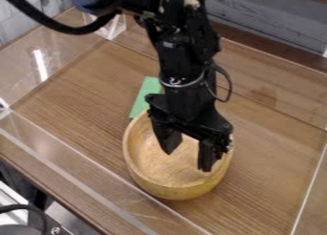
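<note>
My black gripper (188, 140) hangs open over a round tan bowl (169, 180), its two fingers spread with no object visible between them. The arm rises from the gripper to the top of the view and hides the back part of the bowl. A flat green piece (144, 96) lies on the wooden table behind the bowl, partly hidden by the arm.
The wooden table (75, 101) is clear to the left and to the right of the bowl. A dark cable arcs at the upper left, and another lies at the lower left corner. A raised edge runs along the back right.
</note>
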